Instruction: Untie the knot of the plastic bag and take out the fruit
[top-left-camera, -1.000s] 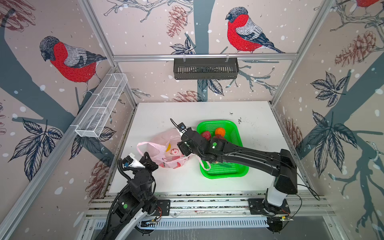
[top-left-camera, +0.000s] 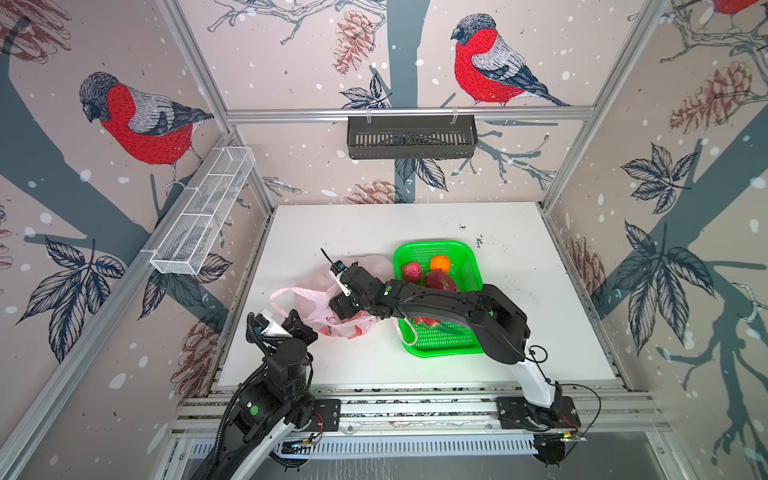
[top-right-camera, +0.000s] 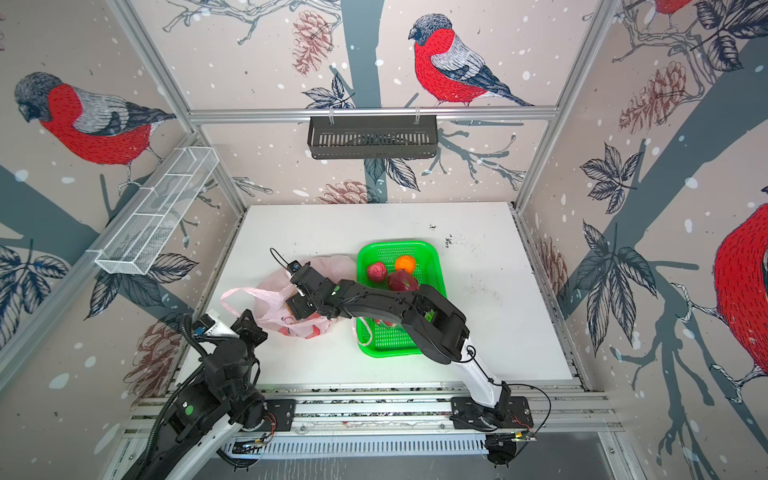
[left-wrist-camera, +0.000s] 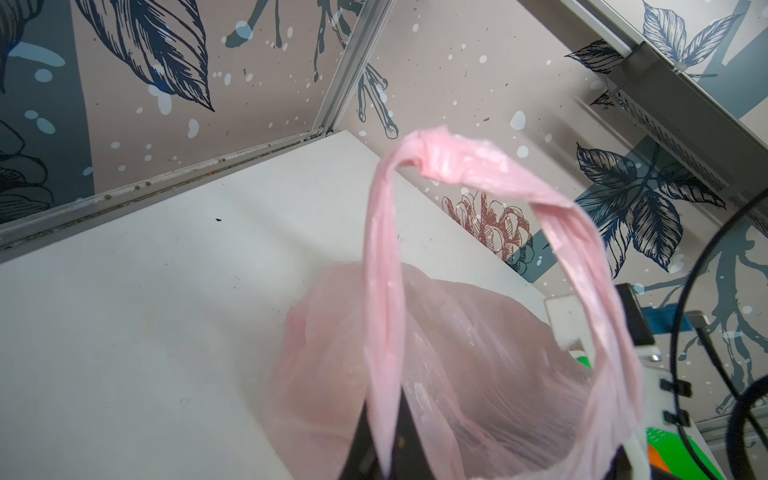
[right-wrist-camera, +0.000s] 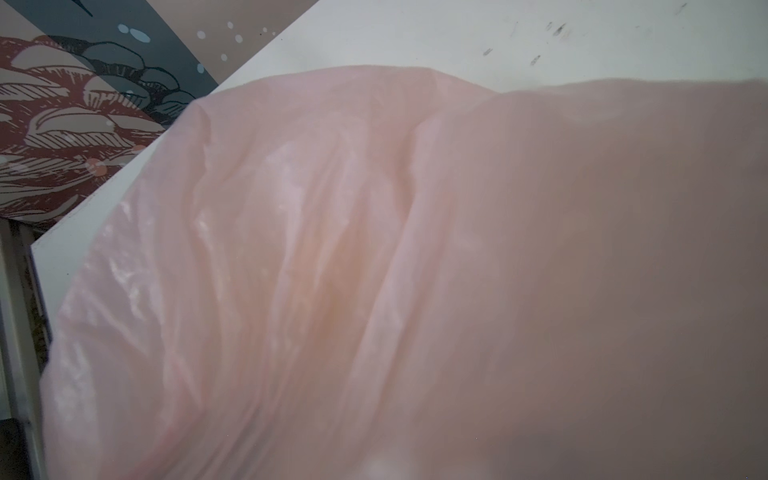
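The pink plastic bag (top-left-camera: 372, 268) lies on the left half of the table, its mouth towards the front left. A loop of its handle (left-wrist-camera: 382, 264) rises in the left wrist view, and my left gripper is shut on the strap's lower end. The right gripper (top-left-camera: 342, 307) reaches down into the bag's mouth. Pink film fills most of the right wrist view, so its fingers and anything between them are hidden. In the green basket (top-left-camera: 472, 320) lie a red fruit (top-left-camera: 411, 272), an orange (top-left-camera: 440, 263) and a larger dark red fruit (top-left-camera: 439, 280).
My right forearm (top-left-camera: 448, 304) crosses above the basket and covers part of it. A bag strap (top-right-camera: 362, 334) hangs at the basket's left edge. Table (top-left-camera: 528, 248) to the right of the basket is clear.
The right gripper has moved left and into the bag's mouth, now covering the fruit visible there a second ago. My left gripper has hardly moved.
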